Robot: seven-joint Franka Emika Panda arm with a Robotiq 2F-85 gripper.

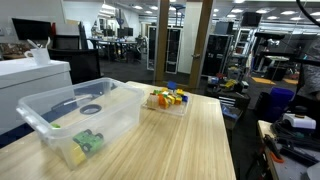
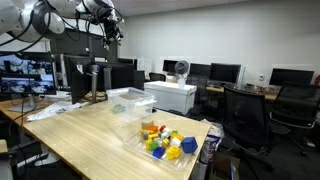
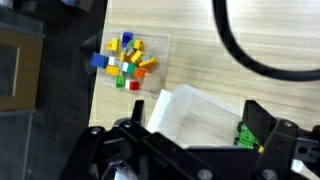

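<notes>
A large clear plastic bin (image 1: 115,120) stands on the wooden table with a few green and yellow pieces (image 1: 87,142) inside. Beyond it, a shallow clear tray (image 3: 155,92) carries many small coloured blocks (image 3: 127,62), mostly yellow, blue, orange, red and green. My gripper is open, its two fingers wide apart and nothing visible between them. From the wrist it looks down on the bin (image 3: 190,118), which my gripper body partly hides. In exterior view 2 the gripper (image 2: 108,20) hangs high above the table.
The wooden table (image 2: 85,130) has wide bare room beside the bin and tray. A black cable (image 3: 245,58) loops across the wrist view. White cabinets (image 2: 172,96), monitors and office chairs (image 2: 250,115) stand past the table.
</notes>
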